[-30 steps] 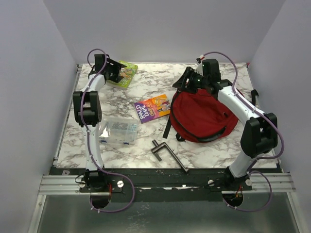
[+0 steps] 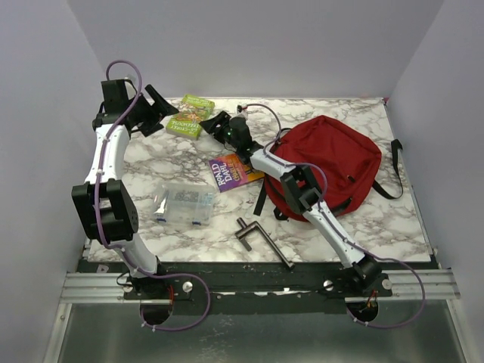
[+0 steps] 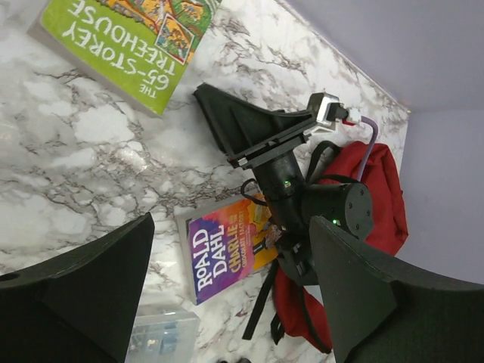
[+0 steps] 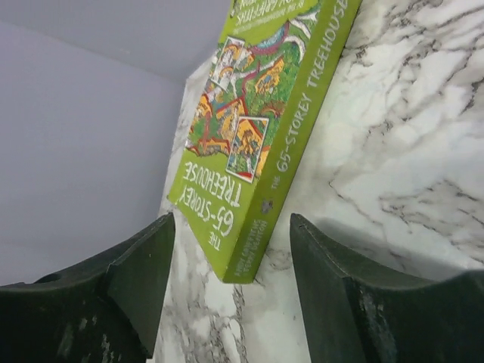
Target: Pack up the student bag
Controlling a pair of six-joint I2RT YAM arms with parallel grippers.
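Note:
The green Treehouse book [image 2: 189,116] lies at the back of the table; in the right wrist view the book [image 4: 249,128] is just ahead of the fingertips, not between them. My right gripper [image 2: 219,125] stands part open low at that book's right. My left gripper [image 2: 156,106] is raised at the book's left, open. The Roald Dahl book [image 2: 231,172] lies mid-table, partly under the right arm. The red bag [image 2: 344,151] lies on the right.
A clear plastic case [image 2: 184,203] lies at the front left. A grey metal bracket [image 2: 268,242] sits at the front centre. Bare marble [image 2: 151,166] shows between case and green book.
My right gripper has moved left from above the bag toward the green book. My left gripper has moved left, off the green book.

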